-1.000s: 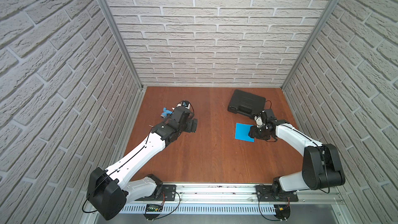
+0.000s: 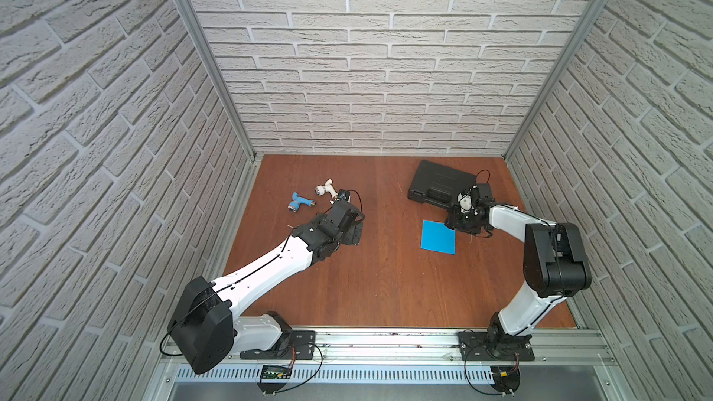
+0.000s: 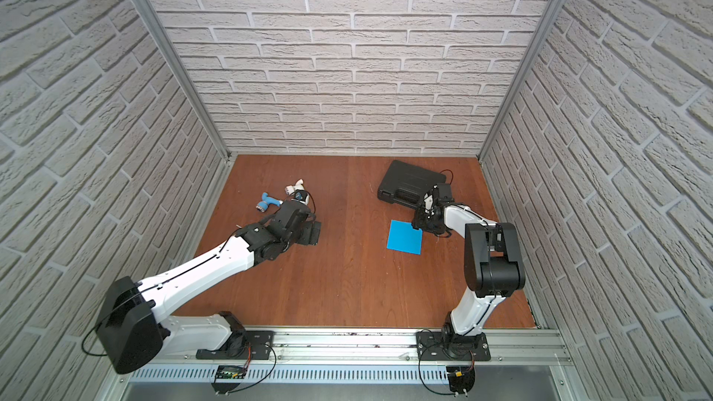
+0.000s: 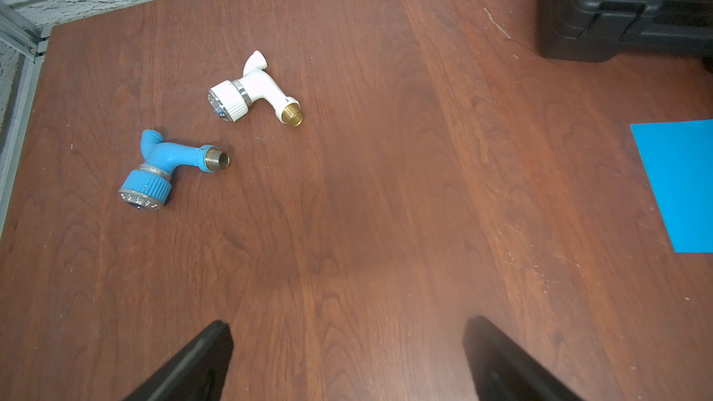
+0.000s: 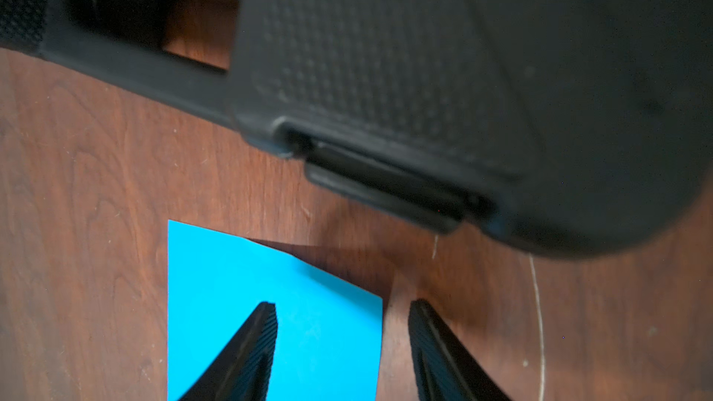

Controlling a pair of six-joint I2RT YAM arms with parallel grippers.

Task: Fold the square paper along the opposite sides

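A flat blue square of paper (image 2: 437,238) lies on the right of the table. In the right wrist view its far edge lifts slightly near the right corner. My right gripper is low over that corner of the paper (image 5: 208,289), its fingertips parted, one over the paper and one just beside it; I see nothing held. My left gripper is open over the bare left middle of the table, away from the paper, with nothing between its fingers.
A black case (image 2: 442,182) lies just behind the paper, close to my right gripper. A white tap (image 4: 256,89) and a blue tap (image 4: 174,156) lie at the back left. The middle and front of the table are clear.
My right arm has moved inward and up the table toward the paper's far right corner and the case. My left arm has shifted a little to the right. The paper has not visibly moved.
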